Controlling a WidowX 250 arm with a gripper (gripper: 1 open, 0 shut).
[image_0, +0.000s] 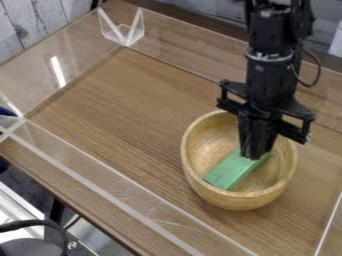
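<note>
A wooden bowl (207, 188) sits on the table at the right, with a green rectangular block (230, 173) lying tilted lengthwise inside it. My black gripper (253, 150) hangs pointing down over the far part of the bowl, its tip at the block's far end and partly hiding it. The gripper is shut, with nothing visible between its fingers; whether it touches the block cannot be told.
The wooden table (107, 130) is clear to the left of the bowl. A clear angular piece (123, 28) stands at the back left. Black cables or hardware show at the lower left corner.
</note>
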